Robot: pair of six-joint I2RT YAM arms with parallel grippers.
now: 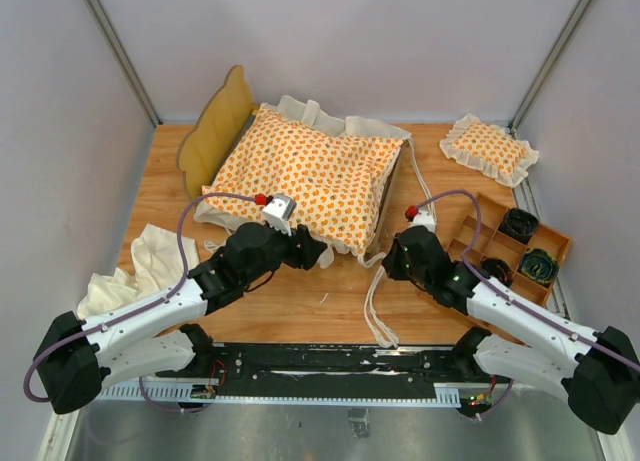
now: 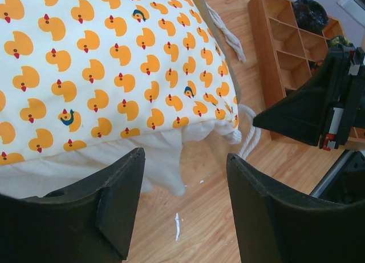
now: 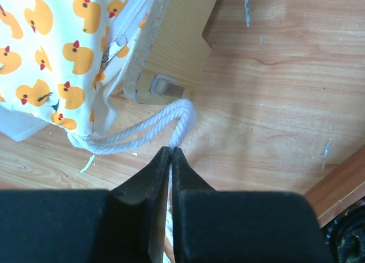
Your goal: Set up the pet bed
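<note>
The bed, a duck-print cover over a wooden frame with a yellow headboard, fills the back centre. A white rope runs from its front right corner, beside a zipper pull, down to my right gripper, which is shut on it. My left gripper stands open over the bed's front edge, nothing between its fingers. A small frilled duck pillow lies at the back right.
A wooden compartment box with dark coils is at the right. Folded white cloth lies at the left. Bare tabletop shows in front of the bed.
</note>
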